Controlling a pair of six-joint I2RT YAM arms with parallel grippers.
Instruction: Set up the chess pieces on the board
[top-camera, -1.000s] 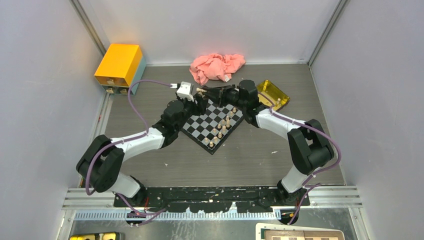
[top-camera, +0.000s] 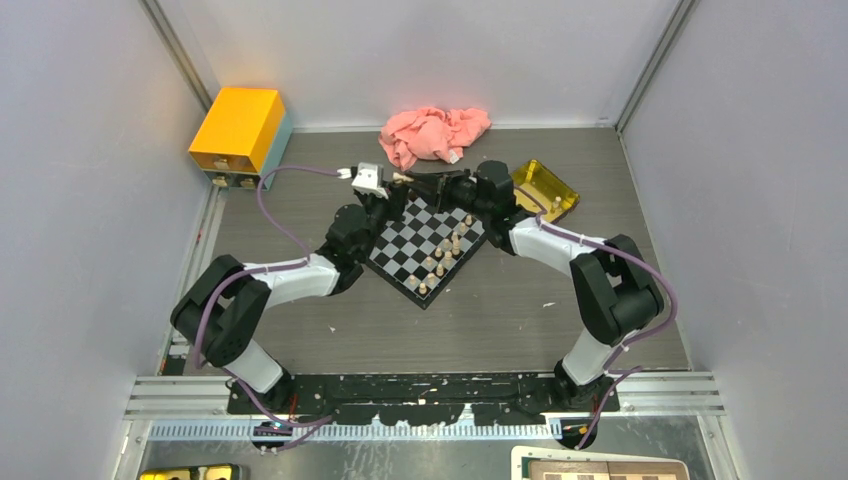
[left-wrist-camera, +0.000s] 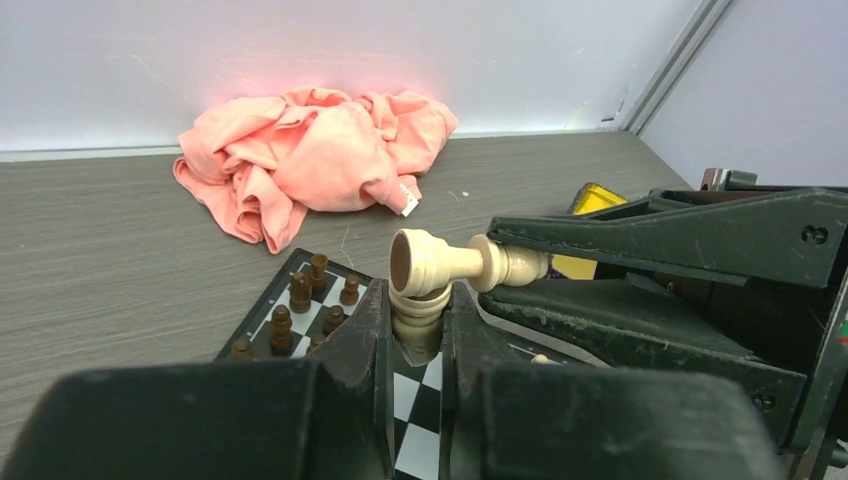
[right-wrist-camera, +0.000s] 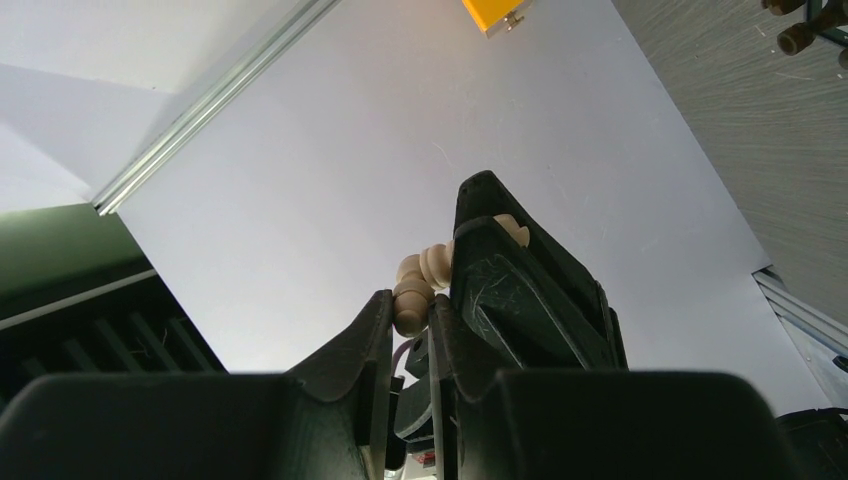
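Above the chessboard (top-camera: 410, 255) both grippers meet, each shut on a light wooden chess piece. In the left wrist view my left gripper holds an upright piece (left-wrist-camera: 416, 325); a sideways piece (left-wrist-camera: 450, 262) lies just over it, touching or nearly touching, in my right gripper. The right wrist view shows the two pieces (right-wrist-camera: 412, 310) close together at the fingertips. Light pieces (top-camera: 447, 258) stand on the board's near-right side; dark pieces (left-wrist-camera: 300, 292) stand at the far side, mostly hidden in the top view.
A yellow tray (top-camera: 535, 172) with a light piece is at the right, a pink cloth (top-camera: 430, 135) at the back and an orange box (top-camera: 235, 125) at the back left. The table (top-camera: 400, 335) is clear in front of the board.
My left arm has shifted and straightened slightly, its wrist a little higher in the top view. The right arm looks still.
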